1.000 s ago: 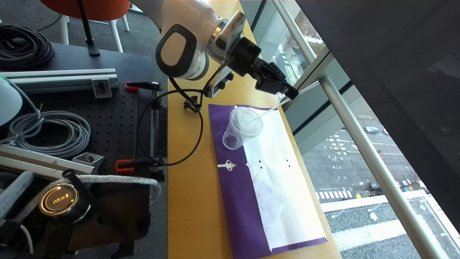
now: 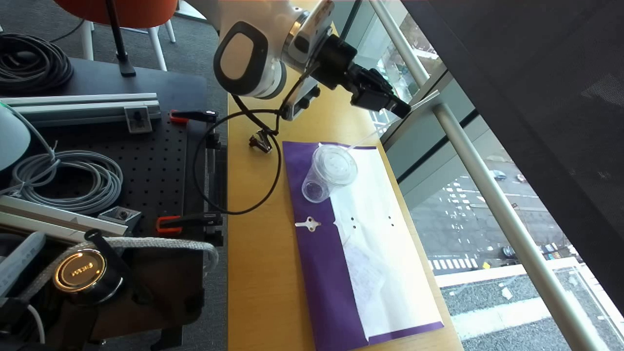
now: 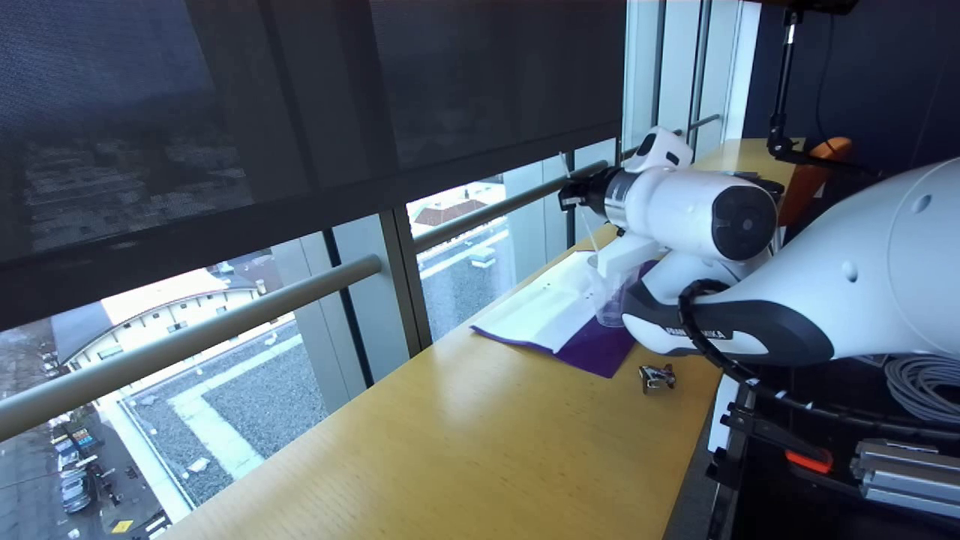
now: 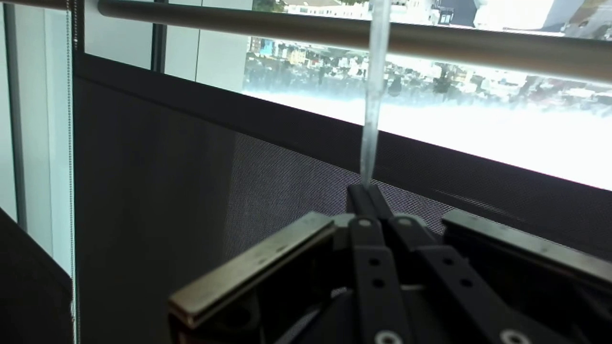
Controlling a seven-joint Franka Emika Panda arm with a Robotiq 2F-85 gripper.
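My gripper point(image 2: 403, 109) is shut on a thin clear straw point(image 2: 419, 104), raised above the far side of the table near the window rail. In the wrist view the straw point(image 4: 374, 97) sticks out from between the closed fingertips. Its lower part slants down toward a clear plastic cup point(image 2: 317, 186) with a domed lid point(image 2: 336, 164), standing on a purple and white sheet point(image 2: 403, 269). The lower end appears close to the lid's edge; whether it touches the lid I cannot tell. From the other side, the straw point(image 3: 590, 232) passes through my gripper point(image 3: 568, 195) nearly upright.
A metal rail point(image 2: 491, 181) and a dark blind point(image 2: 544, 117) are close to the gripper on the window side. A small metal clamp point(image 3: 658, 377) lies on the bare wooden table point(image 3: 432, 450). The arm's black cable loops over the table's edge.
My gripper has risen and shifted slightly toward the window, carrying the straw. The straw's lower end, earlier overlapping the lid, now appears at its edge. The cup stays in place.
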